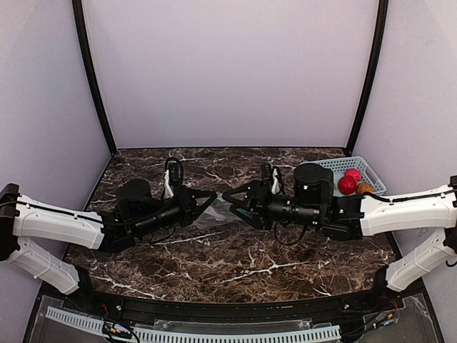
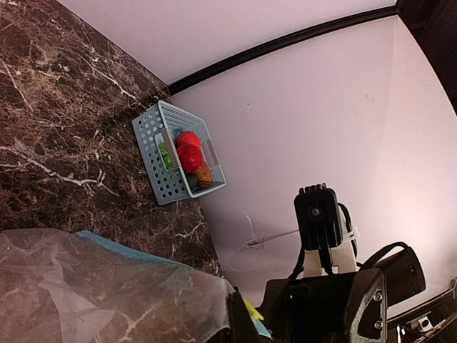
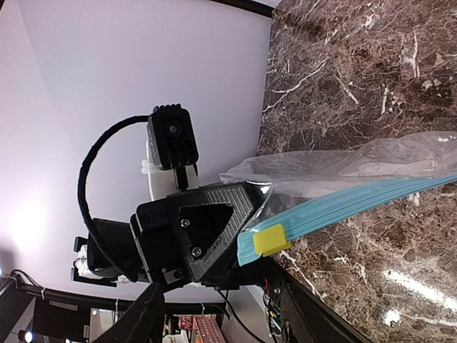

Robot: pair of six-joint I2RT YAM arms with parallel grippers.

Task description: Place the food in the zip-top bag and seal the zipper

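Note:
The clear zip top bag (image 1: 218, 212) hangs between my two grippers above the table. In the right wrist view its blue zip strip (image 3: 350, 204) runs rightward from a yellow slider (image 3: 270, 240). My left gripper (image 1: 213, 196) is shut on the bag's edge at the slider end. The right gripper (image 1: 233, 203) faces it from the right, fingers part open; in its own wrist view the fingers (image 3: 145, 314) stand apart with nothing gripped between them. Red food (image 2: 189, 156), a brown piece (image 2: 203, 174) and green food (image 2: 166, 156) lie in the basket (image 2: 153, 161).
Back right on the table, the basket (image 1: 332, 163) stands close to the side wall and behind the right arm. The dark marble table (image 1: 214, 264) is bare in front of the grippers. White walls (image 1: 228, 78) close off the back and sides.

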